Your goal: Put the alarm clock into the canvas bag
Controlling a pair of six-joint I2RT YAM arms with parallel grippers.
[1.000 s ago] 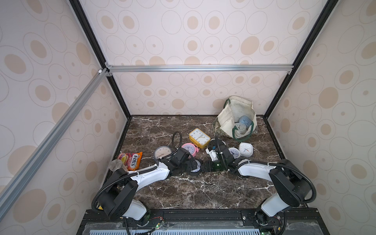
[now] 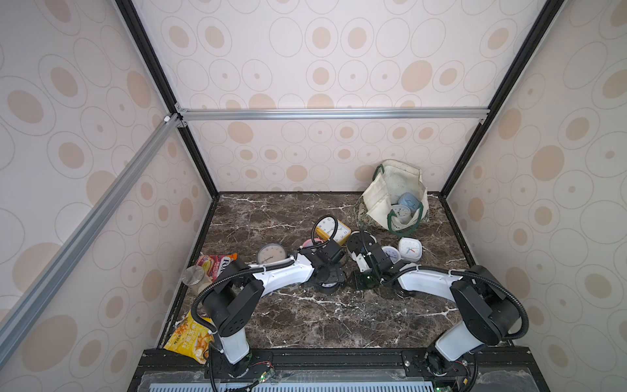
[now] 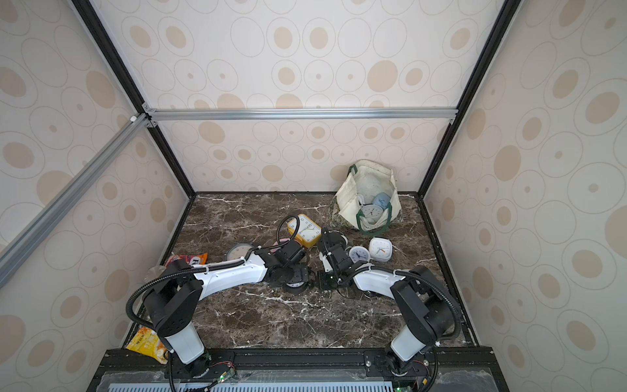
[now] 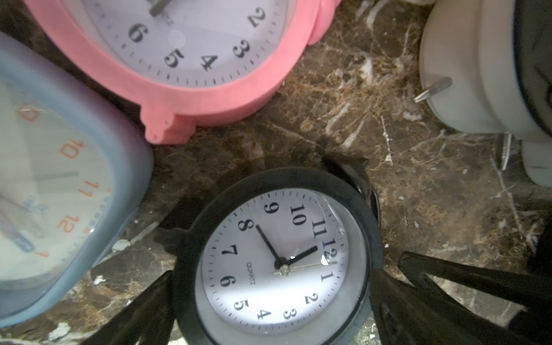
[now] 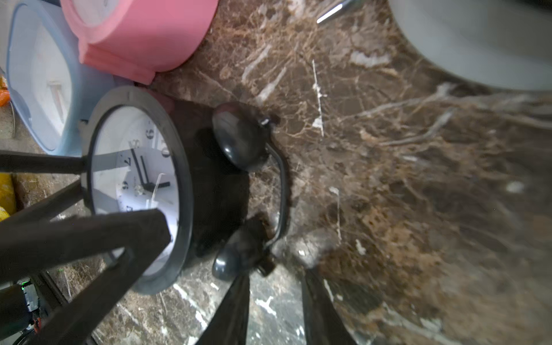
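A black twin-bell alarm clock [image 4: 258, 230] with a white face lies on the table. My left gripper is open, its fingers on either side of the clock's body. In the right wrist view those fingers reach across the clock's face from the left. My right gripper is beside the clock's bells, its fingers apart by a narrow gap. Bare table shows between the tips, one of them close to a bell [image 5: 238, 253]; whether they touch cannot be told. The canvas bag [image 2: 375, 202] with green handles stands open at the back right, holding clocks.
A pink clock [image 4: 230, 97] and a blue clock [image 4: 126, 155] sit close to the black one. A yellow clock [image 2: 341, 239] and a white square clock [image 2: 410, 249] are further back. Snack packets [image 2: 189, 339] lie at the left edge. The front middle of the table is clear.
The left gripper has moved to the right over the black clock. The right gripper has moved a little to the right and down over the last second.
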